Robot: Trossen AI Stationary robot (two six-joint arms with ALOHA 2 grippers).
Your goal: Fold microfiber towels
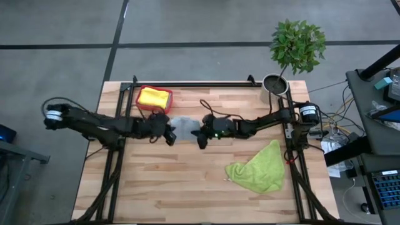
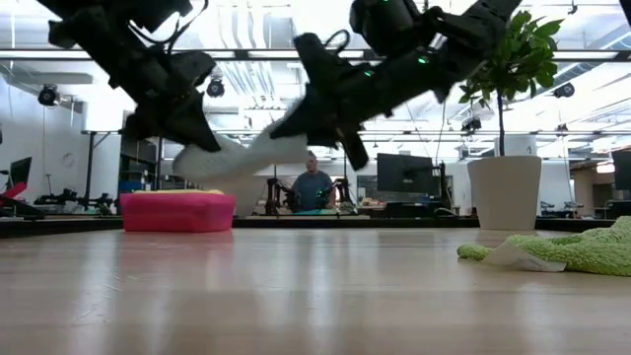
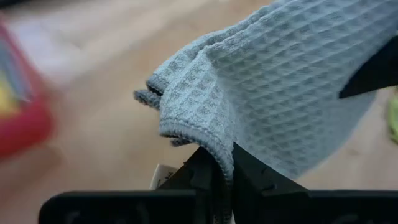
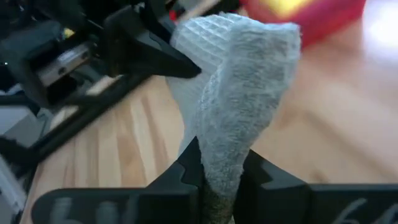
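Observation:
A folded grey towel (image 1: 184,128) is stretched between my two grippers, and the low view shows it lifted clear of the table. My left gripper is shut on one end, where layered hems droop over the fingers. At the other end my right gripper is shut on the towel, its cloth bunched between the fingers. A green towel (image 1: 259,170) lies spread and uneven on the table at the right. The red bin (image 1: 140,105) stands at the back left with a folded yellow towel (image 1: 154,97) inside it.
A potted plant (image 1: 273,87) stands at the table's back right corner. Black frame rails (image 1: 194,85) run along the back and both sides. The front and middle of the wooden table (image 1: 175,187) are bare.

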